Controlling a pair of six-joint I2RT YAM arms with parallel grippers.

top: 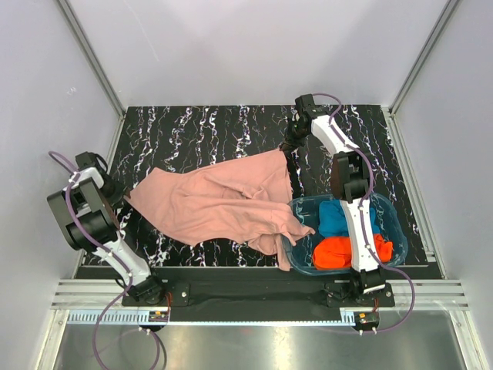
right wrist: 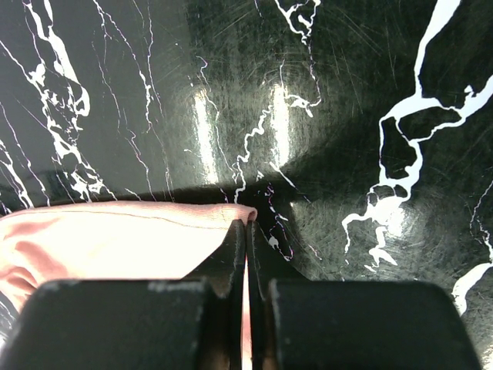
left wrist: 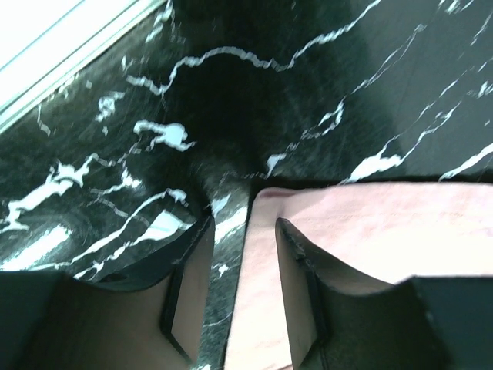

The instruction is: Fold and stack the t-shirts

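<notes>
A pink t-shirt (top: 223, 196) lies spread but wrinkled on the black marbled table, its lower right part bunched against the bin. At its far left corner is my left gripper (top: 123, 196). In the left wrist view that gripper is part open, its fingers (left wrist: 296, 289) on either side of the shirt's edge (left wrist: 258, 254), the right one over the cloth. My right gripper is shut on the shirt's upper right corner (right wrist: 231, 212), the cloth edge pinched at its fingertips.
A clear blue bin (top: 399, 239) stands at the front right, holding a blue cloth (top: 333, 219) and an orange cloth (top: 333, 253). Bare table (top: 208, 131) stretches behind the shirt. The table's left rail (left wrist: 77, 46) runs close to the left gripper.
</notes>
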